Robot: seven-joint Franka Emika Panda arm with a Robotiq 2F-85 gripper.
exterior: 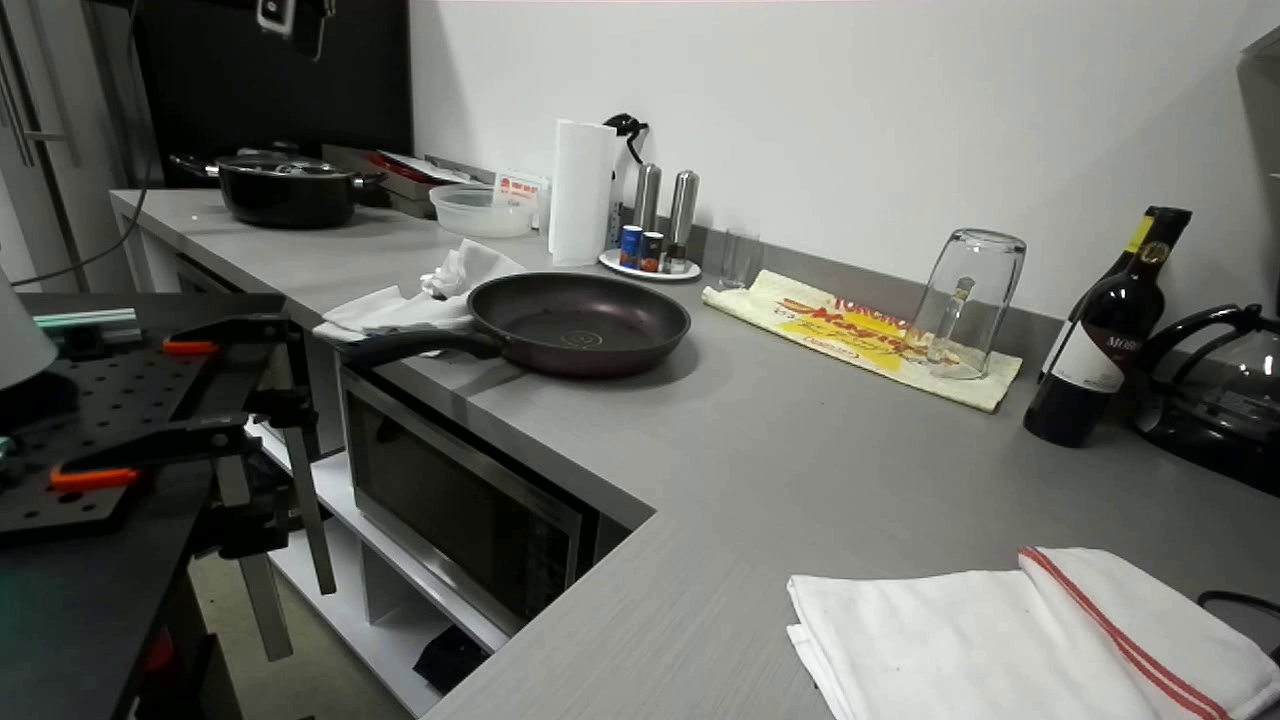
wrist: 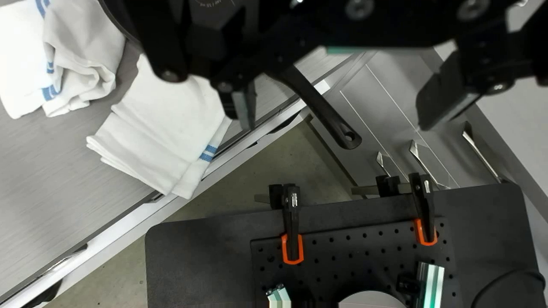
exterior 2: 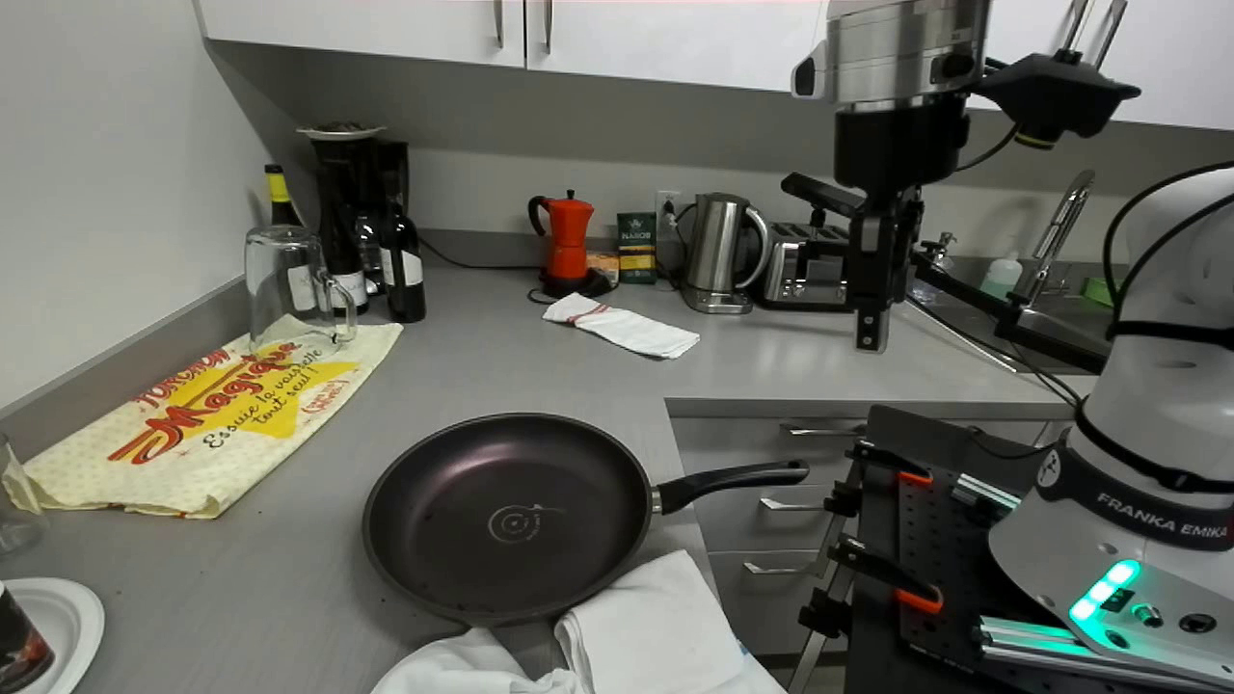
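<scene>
High above the counter's edge hangs my gripper [exterior 2: 872, 335], seen side-on in exterior view 2, well to the right of the pan. In the wrist view its two fingers [wrist: 245, 108] are wide apart, so the gripper is open with nothing held. A dark frying pan [exterior 2: 509, 520] lies on the counter, its handle [exterior 2: 740, 479] reaching out past the edge. From the wrist camera that handle shows far below the gap between the fingers, and the arm hides most of the pan. White cloths [exterior 2: 648, 630] lie beside the pan, one folded and one crumpled.
An upturned glass jug [exterior: 972, 300] stands on a yellow cloth [exterior: 828, 318] along the wall, near a wine bottle [exterior: 1098, 336]. A folded red-striped towel [exterior 2: 622, 326] lies farther along. Clamps [exterior 2: 885, 567] stick up from the robot's table. Counter between pan and striped towel is bare.
</scene>
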